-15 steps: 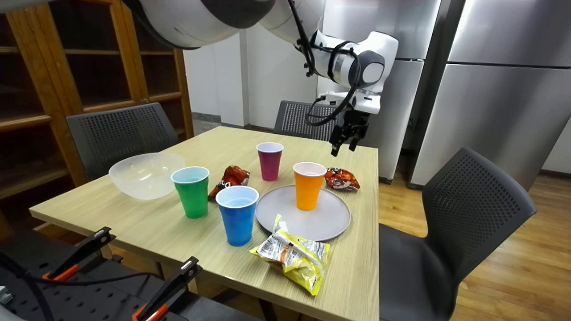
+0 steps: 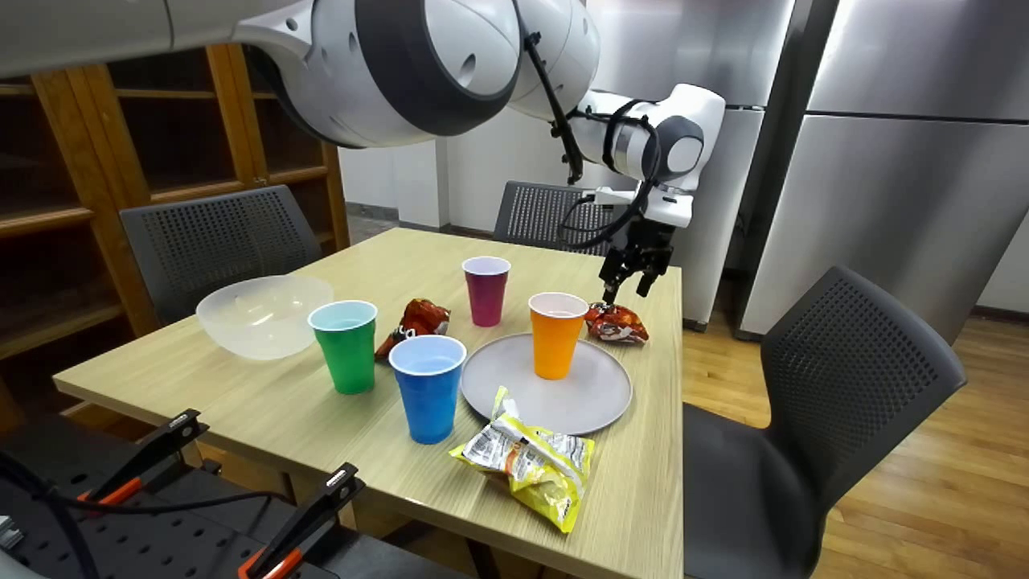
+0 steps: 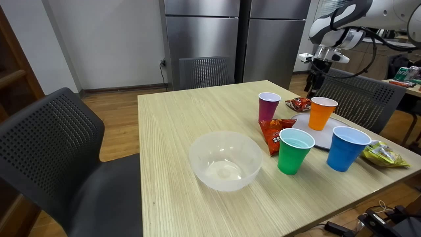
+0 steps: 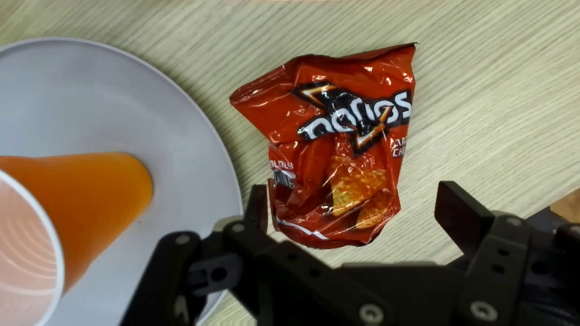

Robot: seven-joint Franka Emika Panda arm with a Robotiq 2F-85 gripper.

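A red Doritos bag [image 4: 348,146] lies flat on the table, logo up, just beyond the rim of the grey plate [image 4: 185,103]. Over it stands my gripper, open, its two fingers spread wider than the bag's lower end. The left finger [image 4: 256,209] is close to the bag's lower left edge; whether they touch I cannot tell. A clear gap separates the right finger [image 4: 459,214] from the bag. In exterior view 1 the fingertips hang slightly above the same bag [image 2: 617,323]. An orange cup [image 2: 556,338] stands upright on the plate.
A second red bag [image 3: 276,132] lies near the green cup [image 3: 292,152] and purple cup [image 3: 268,106]. The blue cup [image 2: 427,391] and a yellow bag [image 2: 535,458] are by the plate. A translucent bowl [image 3: 225,162] stands apart. The table's far side is bare.
My gripper has come down closer to the red bag beside the plate, shifting slightly right in exterior view 1. The cups, bags and bowl have stayed where they were.
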